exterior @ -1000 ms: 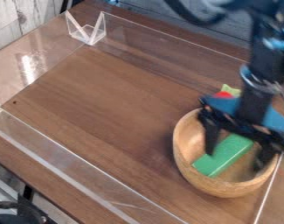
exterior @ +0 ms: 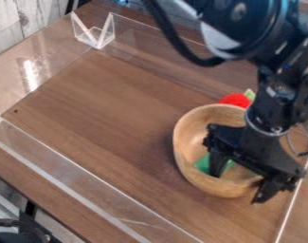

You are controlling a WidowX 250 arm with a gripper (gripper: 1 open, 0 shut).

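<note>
A wooden bowl (exterior: 190, 136) stands on the right part of the table, with a green block (exterior: 207, 164) inside, mostly hidden under the gripper. My black gripper (exterior: 239, 161) reaches down into the bowl over the block, its fingers open. A red object (exterior: 236, 99) with a green top, like a toy strawberry, lies behind the bowl, partly hidden by the arm.
The wooden table (exterior: 93, 114) is clear at the left and middle. Clear low barriers run along its edges, and a clear bracket (exterior: 96, 28) stands at the back left.
The gripper has moved left. The bowl, with the block in it, has shifted left and slightly away from the camera.
</note>
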